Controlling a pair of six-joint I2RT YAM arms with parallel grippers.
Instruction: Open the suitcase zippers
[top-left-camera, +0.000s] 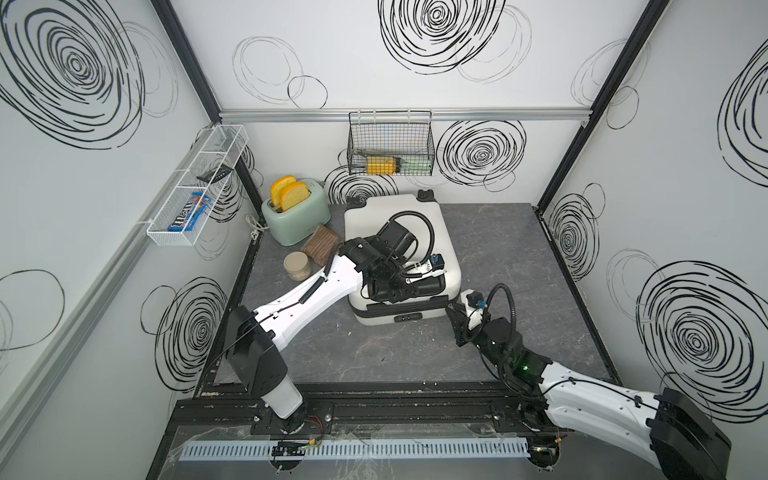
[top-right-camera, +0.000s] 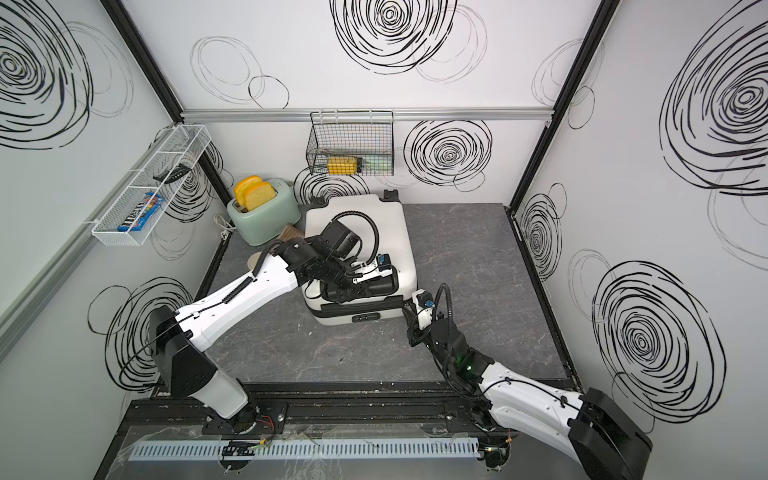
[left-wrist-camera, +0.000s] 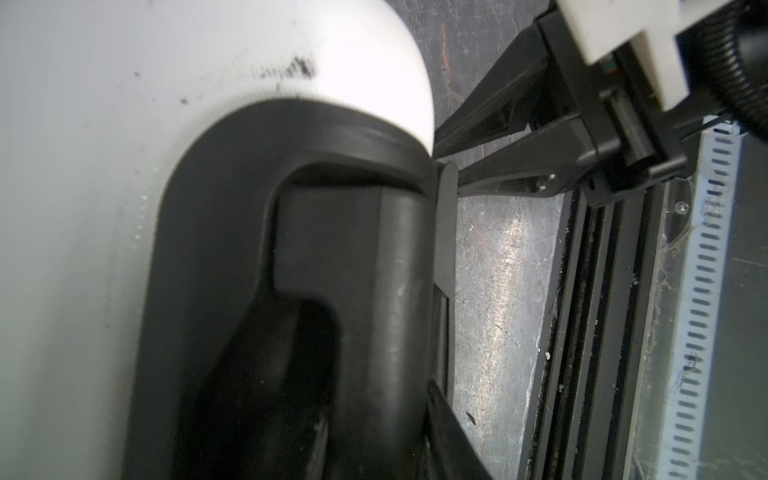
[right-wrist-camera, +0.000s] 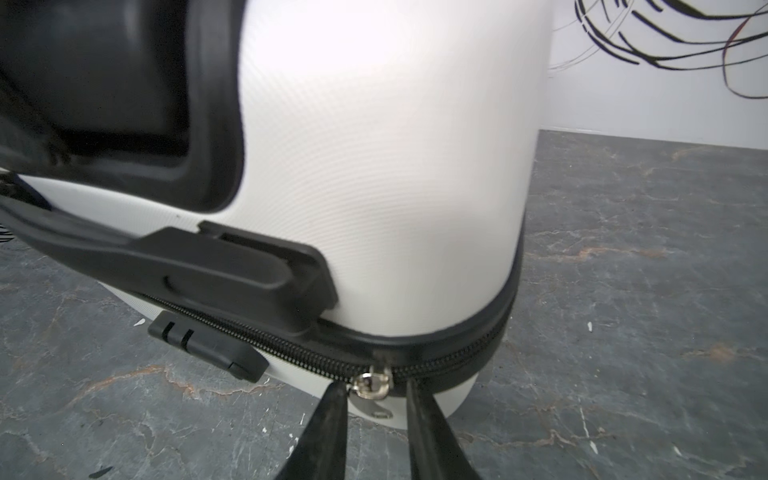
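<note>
The white suitcase (top-left-camera: 404, 217) lies flat, its black zipper seam running round the side. In the right wrist view, a metal zipper slider with its pull (right-wrist-camera: 373, 385) sits at the near corner. My right gripper is part open, one fingertip on either side of that pull, with a gap between the fingers. The black side handle (right-wrist-camera: 228, 276) is just left of it. My left gripper (top-left-camera: 397, 289) is shut on the black handle bar (left-wrist-camera: 392, 296) of the recess in the lid; its fingertips are partly hidden by the bar.
A green toaster (top-left-camera: 296, 217) with bread, a brown block (top-left-camera: 322, 244) and a round beige container (top-left-camera: 297, 265) stand left of the suitcase. A black wire basket (top-left-camera: 390, 140) hangs behind. The grey table (top-left-camera: 520, 248) is clear to the right.
</note>
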